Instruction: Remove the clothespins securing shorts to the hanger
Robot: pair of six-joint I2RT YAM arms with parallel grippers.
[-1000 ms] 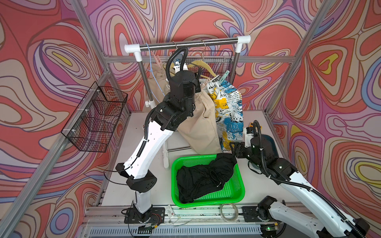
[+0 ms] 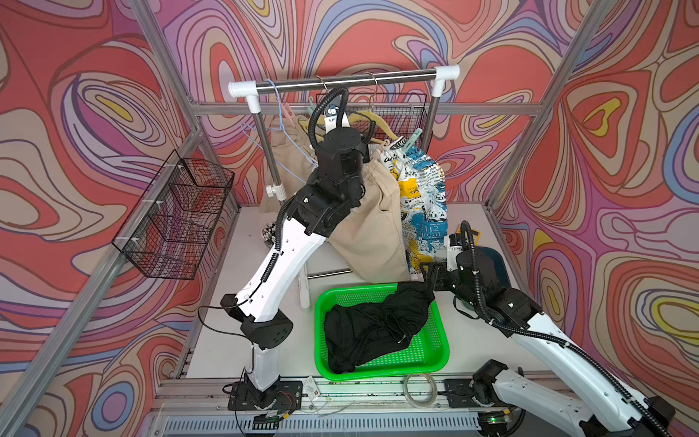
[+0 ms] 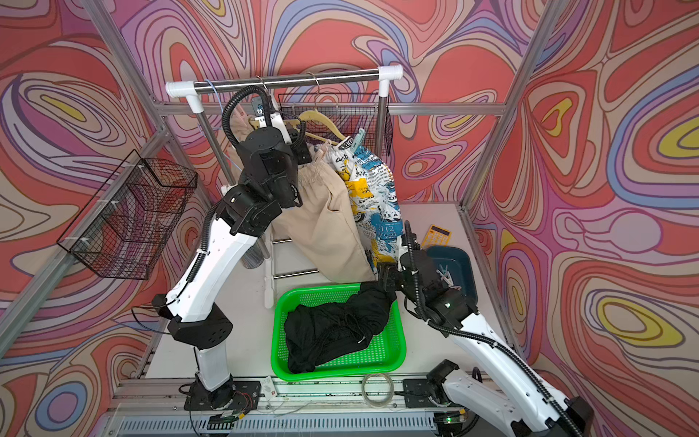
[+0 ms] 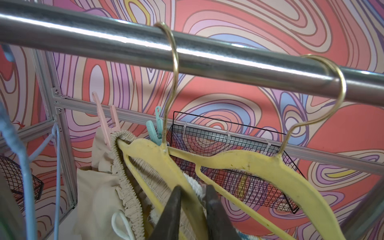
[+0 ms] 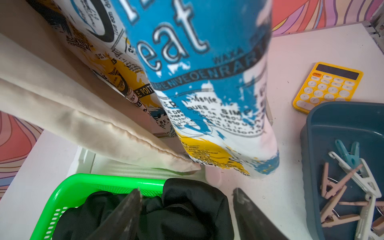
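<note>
Beige shorts (image 4: pixel 108 188) hang from a yellow hanger (image 4: pixel 150 154) with a pink clothespin (image 4: pixel 104 122) at their waistband. Behind that hanger's hook shows a teal clothespin (image 4: pixel 153 132); what it grips is hidden. A second yellow hanger (image 4: pixel 256 162) is to the right, and a pale teal clothespin (image 3: pixel 357 141) sits at the top of the printed shorts (image 3: pixel 371 193). My left gripper is partly open, the first hanger's arm in view between its fingers; contact is unclear. Low by the printed shorts' hem, my right gripper stands open and empty.
Below, a green basket (image 2: pixel 322 349) holds black cloth (image 2: pixel 375 324). A dark blue bin (image 5: pixel 340 110) with several loose clothespins is at the right, beside a yellow calculator (image 5: pixel 328 86). The metal rail (image 4: pixel 240 60) crosses above the hangers; a blue hanger (image 4: pixel 28 192) is at left.
My left gripper has shifted slightly right along the rack over the last second. The blue hanger and the printed shorts have swayed a little. The right arm has barely moved.
</note>
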